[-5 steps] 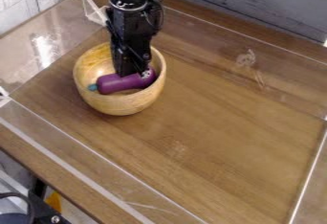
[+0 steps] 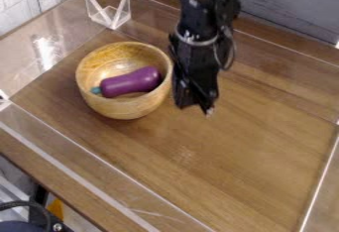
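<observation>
A wooden bowl point(image 2: 103, 62) sits at the left of the table, holding a purple eggplant-like object point(image 2: 129, 82) with a green tip. The black gripper point(image 2: 199, 102) is just right of the bowl, over bare table, apart from the purple object. It looks shut, with nothing visible between its fingers, though the tips are dark and small.
A clear plastic stand point(image 2: 110, 10) stands behind the bowl at the upper left. The wooden table point(image 2: 225, 167) is clear to the right and front. A grey wall point(image 2: 279, 18) runs along the back.
The gripper has moved right, from over the bowl to beside it, and appears lower. The purple object has stayed in the bowl.
</observation>
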